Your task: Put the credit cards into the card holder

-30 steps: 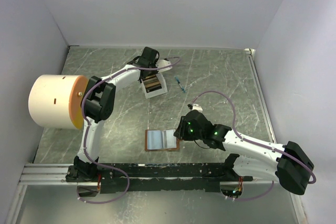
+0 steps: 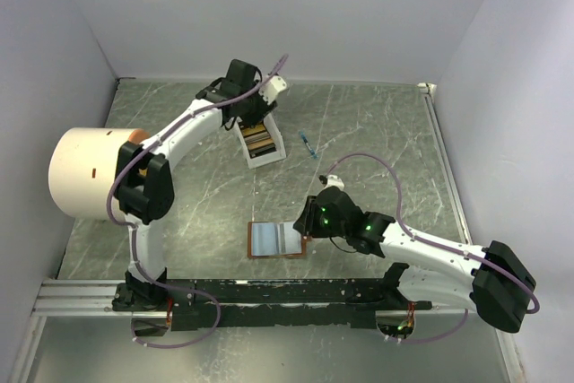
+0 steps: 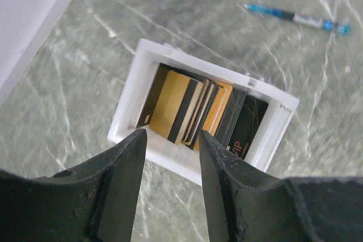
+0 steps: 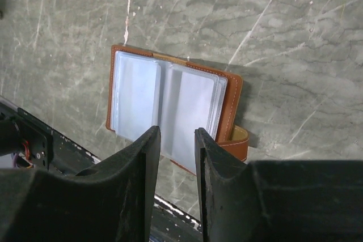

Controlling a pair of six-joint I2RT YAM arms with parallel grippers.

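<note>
A white tray (image 3: 130,100) holds a row of black, yellow and orange cards (image 3: 173,106), lying below the partly open fingers of my left gripper, which hovers above it with nothing visibly held. In the top view that gripper is over the tray (image 2: 267,159), partly hiding it. The open brown card holder (image 4: 229,100) with clear sleeves (image 4: 187,111) lies near the front of the table, under my right gripper, whose fingertips are apart with nothing seen between them.
A blue pen (image 2: 308,145) lies right of the tray. A large cream cylinder (image 2: 90,172) stands at the left, under the left arm. The table's right and back are clear.
My left arm has risen from the tray, looming larger and higher in the top view. The right arm shows little or no movement.
</note>
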